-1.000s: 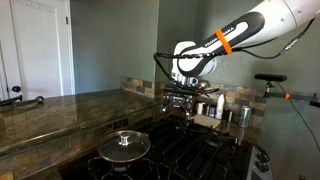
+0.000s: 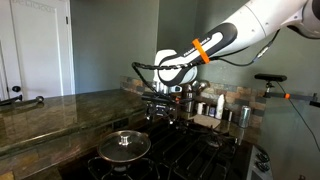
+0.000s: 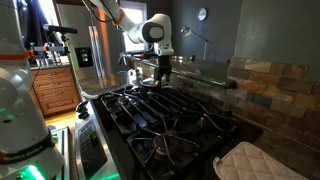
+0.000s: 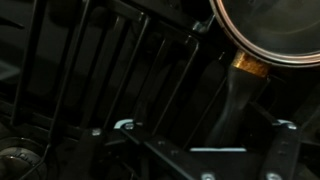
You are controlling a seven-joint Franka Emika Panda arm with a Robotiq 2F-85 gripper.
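Observation:
A round pan with a glass lid (image 2: 124, 146) rests on the left part of the black stove. At the upper right of the wrist view is the lid's glass (image 4: 275, 25) inside a metal rim. The pan's dark handle (image 4: 233, 105) runs from a copper-coloured joint down toward my gripper. My gripper stands open, its fingers spread to either side of the handle's line in that view. It appears above the grates, up and to the right of the pan, in the first exterior view; nothing shows held.
Black burner grates (image 3: 165, 125) cover the stovetop. A quilted pad (image 3: 255, 163) lies at the near right in the second exterior view. Bottles (image 2: 220, 106) and a steel canister (image 2: 244, 117) stand at the back. A stone counter (image 2: 60, 115) stretches left, with a dark object lying on its far left end.
My gripper has moved left and downward in the first exterior view, closer to the pan. The pan stays where it was.

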